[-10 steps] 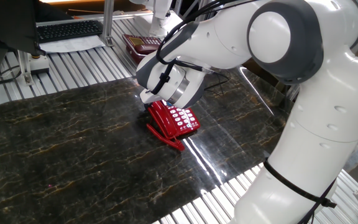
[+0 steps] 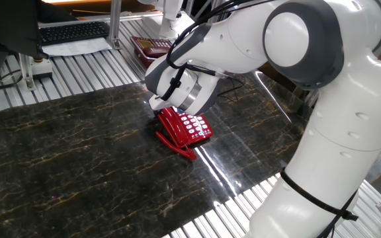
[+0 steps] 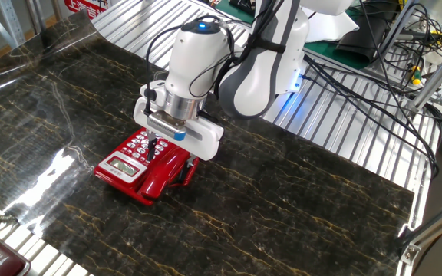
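Observation:
A red desk phone (image 3: 121, 175) with pale keys and a small display lies on the dark marbled tabletop. Along one side of it runs a thick glossy red handset (image 3: 156, 178), with a thinner red piece (image 2: 177, 147) beside that. My gripper (image 3: 172, 158) is low over the phone, its fingers spread wide and pointing down. One dark finger (image 3: 152, 147) stands over the keypad; the other is on the far side of the handset, partly hidden. Contact with the handset cannot be made out. In exterior view 1 the hand hides its own fingertips.
Beyond the marbled sheet (image 2: 65, 158) in exterior view 1, a second dark red phone (image 2: 152, 47) and a black keyboard (image 2: 75, 32) rest on the ribbed metal surface. Wide clear areas of the sheet surround the red phone.

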